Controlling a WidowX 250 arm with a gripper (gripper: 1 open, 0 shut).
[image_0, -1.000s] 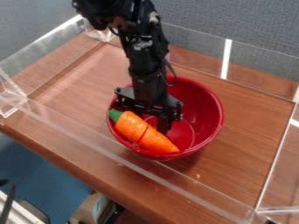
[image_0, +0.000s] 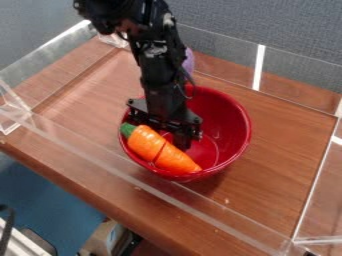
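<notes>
The black gripper (image_0: 166, 125) points down into a red bowl (image_0: 230, 152) in the middle of the wooden surface. An orange toy carrot (image_0: 168, 155) with a green top lies slanted inside the bowl, just in front of and below the gripper. The fingertips are largely hidden behind the carrot and in shadow, so their state is unclear. A small purple object (image_0: 187, 61) shows behind the arm.
Clear low walls (image_0: 281, 58) ring the wooden table (image_0: 274, 130). Bare wood lies to the left and right of the bowl. Beyond the front edge at lower left is a blue floor with some dark and beige items.
The arm has shifted slightly left and up over the last second, and more of the purple object shows behind it. The carrot and bowl have shifted slightly left with the arm.
</notes>
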